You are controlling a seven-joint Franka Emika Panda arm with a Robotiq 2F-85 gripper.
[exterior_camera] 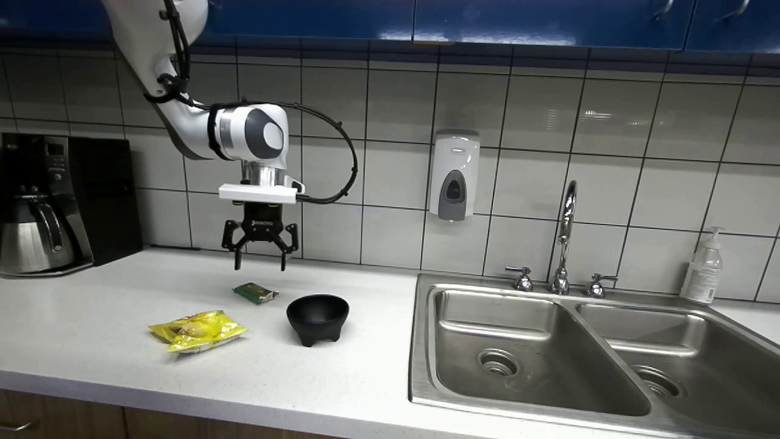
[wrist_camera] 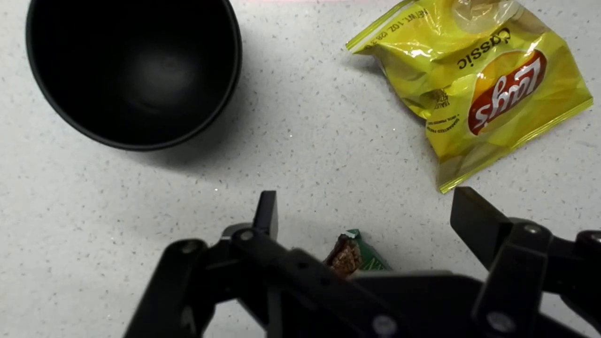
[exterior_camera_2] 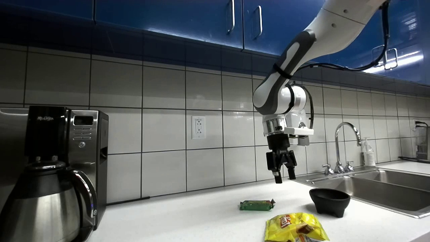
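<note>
My gripper (exterior_camera: 260, 264) stands open and empty above the counter, its fingers pointing down. Below it lies a small green wrapped bar (exterior_camera: 256, 292), flat on the counter. In the wrist view only one end of the green bar (wrist_camera: 360, 253) shows between the fingers; the gripper's body covers the rest. A yellow Lay's chip bag (wrist_camera: 496, 84) rests nearer the counter's front edge, its printed face visible. The black bowl (exterior_camera: 318, 318) stands upright on short feet, to the right of the bar in exterior view 1, and looks empty from above in the wrist view.
A steel double sink (exterior_camera: 424, 344) with a faucet (exterior_camera: 565, 234) lies to the right of the bowl. At the left end stands a coffee maker (exterior_camera: 102, 197) with its carafe (exterior_camera_2: 48, 205). Bare counter (exterior_camera: 88, 314) stretches between the coffee maker and the packets.
</note>
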